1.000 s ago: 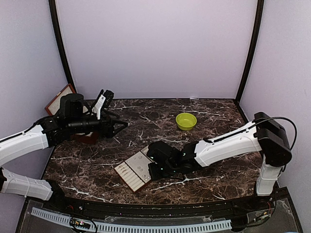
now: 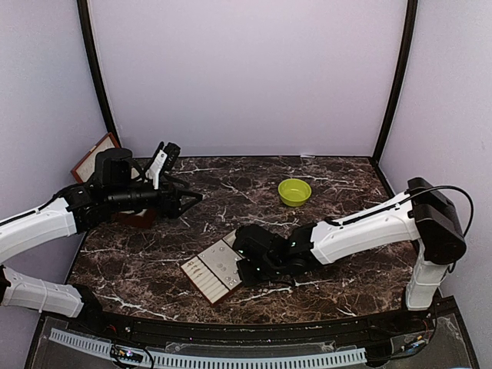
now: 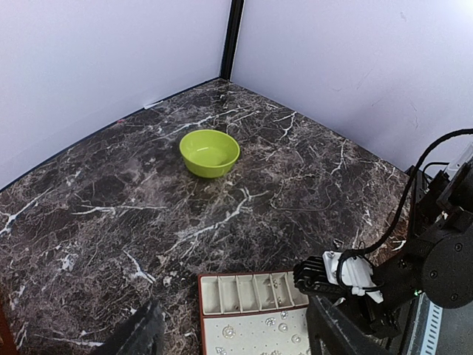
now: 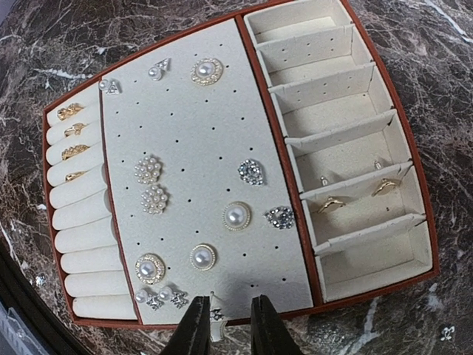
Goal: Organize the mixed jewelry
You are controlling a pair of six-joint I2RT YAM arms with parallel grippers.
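Note:
The jewelry tray (image 4: 192, 126) has ring rolls with gold rings (image 4: 74, 151) at left in the right wrist view, an earring board with pearl and crystal pieces (image 4: 236, 214), and compartments with small items (image 4: 332, 203). My right gripper is low at the board's near edge; a small silver crystal piece (image 4: 216, 314) shows at its left finger. Whether it is gripped is hard to see. My left gripper (image 2: 188, 201) stands open above the table, left of and behind the tray, its fingers blurred in its wrist view.
A green bowl (image 2: 294, 198) stands at the back right. An open case (image 2: 92, 157) stands at the far left behind my left arm. Small loose pieces (image 4: 446, 333) lie on the marble table beside the tray. The back middle of the table is clear.
My right arm has shifted slightly at the tray in the top view. The left arm has not moved.

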